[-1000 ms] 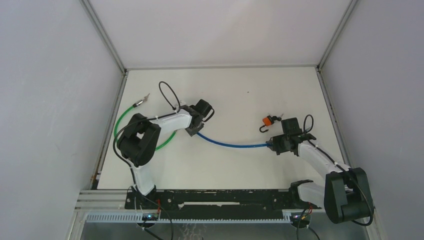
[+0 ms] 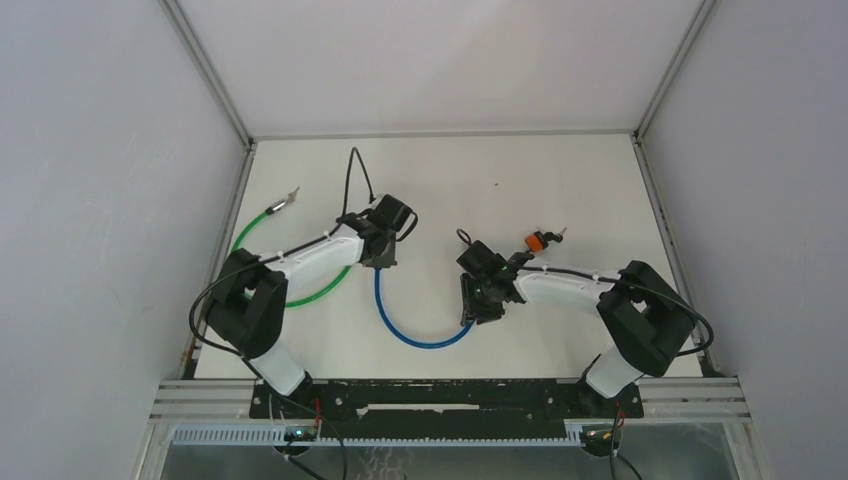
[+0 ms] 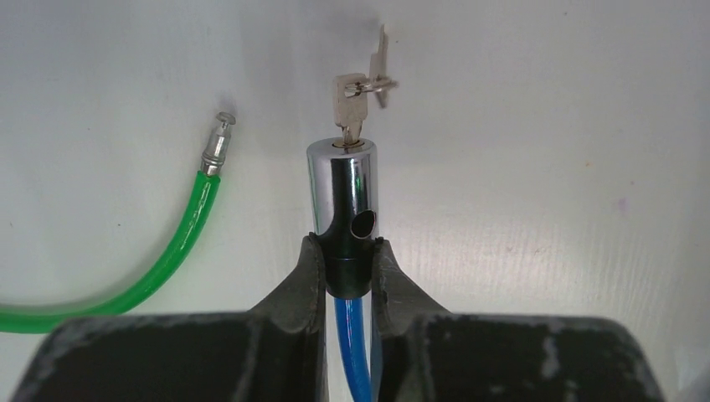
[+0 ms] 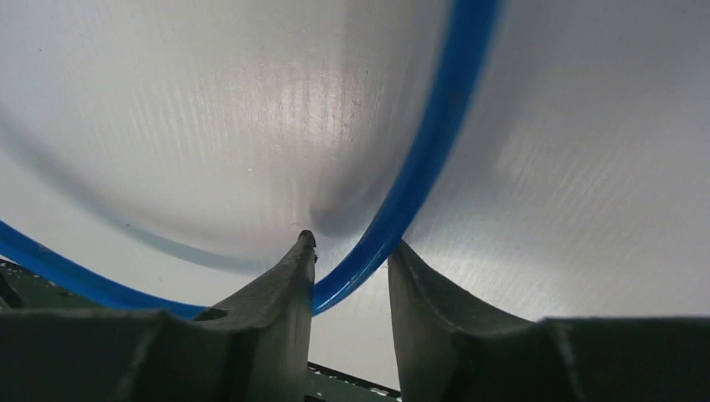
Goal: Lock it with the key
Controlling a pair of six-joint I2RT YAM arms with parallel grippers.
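In the left wrist view my left gripper is shut on the chrome lock cylinder (image 3: 342,188) of the blue cable lock, which points up the view with keys (image 3: 350,99) in its top. The blue cable (image 2: 420,342) curves from it toward my right gripper (image 2: 468,316). In the right wrist view that gripper's fingertips stand apart, with the blue cable (image 4: 423,146) passing between them; whether it touches them is hard to tell.
A green cable (image 3: 172,243) with a metal end (image 2: 278,205) lies at the left. An orange-and-black object (image 2: 535,242) with a small metal part lies at the right. The back middle of the white table (image 2: 470,170) is clear.
My right gripper has moved left and toward the front, and the blue cable has bent into a deeper curve. The left arm has shifted slightly left.
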